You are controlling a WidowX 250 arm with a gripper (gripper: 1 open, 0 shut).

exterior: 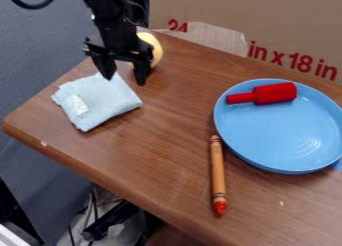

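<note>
The black gripper (123,71) hangs over the back left of the wooden table, above and just behind a folded pale blue cloth (96,104). Its fingers point down and appear apart; whether anything is between them is unclear. A yellow round object (152,43) is partly hidden behind the arm. On the right, a blue plate (278,137) holds a red cylindrical object with a handle (274,93). An orange crayon-like stick (218,175) with a red tip lies left of the plate.
A cardboard box (267,25) stands along the back. The middle and front left of the table (134,175) are clear. The table's left edge borders a grey surface with cables below.
</note>
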